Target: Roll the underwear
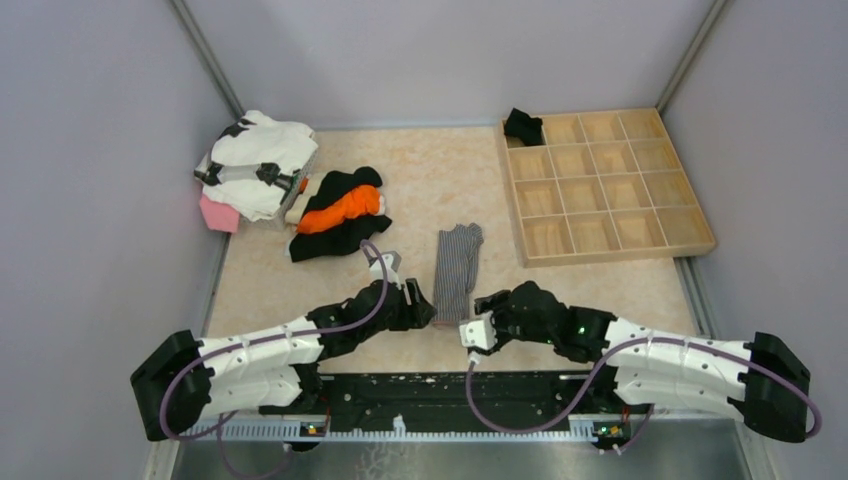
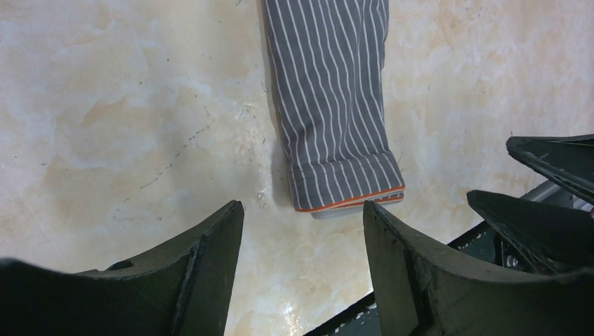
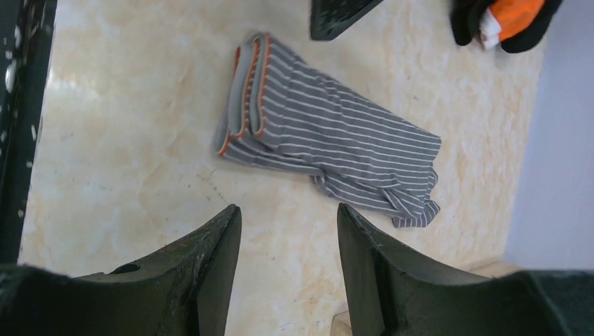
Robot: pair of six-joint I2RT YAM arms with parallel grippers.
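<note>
A grey striped pair of underwear (image 1: 456, 265) lies folded into a long strip on the table, its near end folded with orange edging showing, as seen in the left wrist view (image 2: 329, 126) and right wrist view (image 3: 336, 140). My left gripper (image 1: 415, 303) stands open just left of the near end, nothing between its fingers. My right gripper (image 1: 490, 308) is beside the near end on the right, its fingers apart and empty in its own wrist view (image 3: 288, 234).
A wooden grid box (image 1: 605, 250) with a black cloth (image 1: 523, 127) in one cell stands back right. Black and orange clothes (image 1: 340, 210) and a piled basket (image 1: 260, 160) are back left. The middle back of the table is clear.
</note>
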